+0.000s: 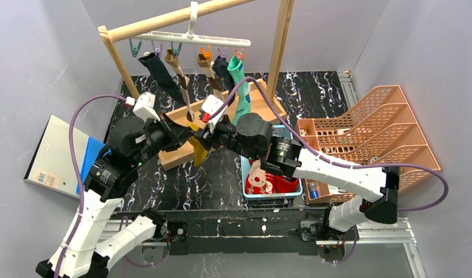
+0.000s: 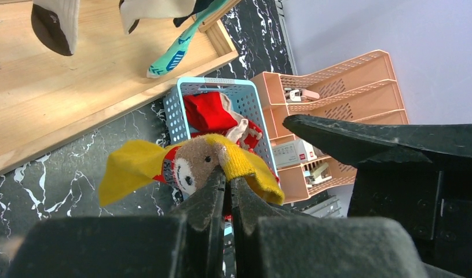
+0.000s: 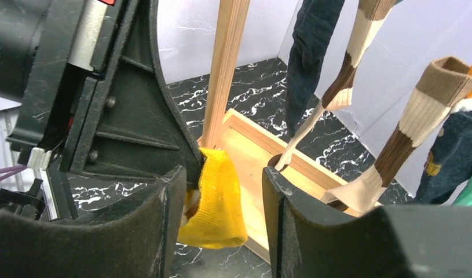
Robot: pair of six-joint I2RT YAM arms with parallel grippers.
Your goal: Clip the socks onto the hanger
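Observation:
A yellow sock with a brown bear face [image 2: 193, 162] hangs from my left gripper, which is shut on it. My right gripper is part open around the sock's yellow fabric [image 3: 219, 220], close beside the left one. Above, several socks, among them a dark one [image 1: 161, 78], a beige-brown one [image 1: 207, 72] and a teal one [image 1: 236, 75], hang from coloured clips on the white hanger [image 1: 222, 41].
A blue basket [image 1: 245, 191] holds red socks at front centre right. A wooden tray [image 2: 59, 98] lies under the hanger. An orange tiered rack [image 1: 378, 133] stands right, a folder [image 1: 57, 156] left.

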